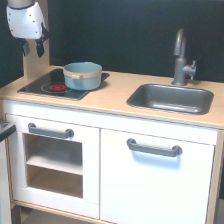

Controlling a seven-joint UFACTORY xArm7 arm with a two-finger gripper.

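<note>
My gripper [33, 49] hangs at the upper left on a white arm, its two dark fingers pointing down and standing apart. Nothing shows between them, and they are clear of everything below. A grey-blue pot [82, 77] with a light rim sits on the black stovetop [44, 88], toward its right side. A red burner ring shows to the left of the pot.
To the right, a metal sink [172, 98] is set into the light wooden counter [112, 105], with a faucet [180, 58] behind it. Bare counter lies between stovetop and sink. Below are white cabinet fronts [150, 185] with dark handles and an open-looking shelf compartment.
</note>
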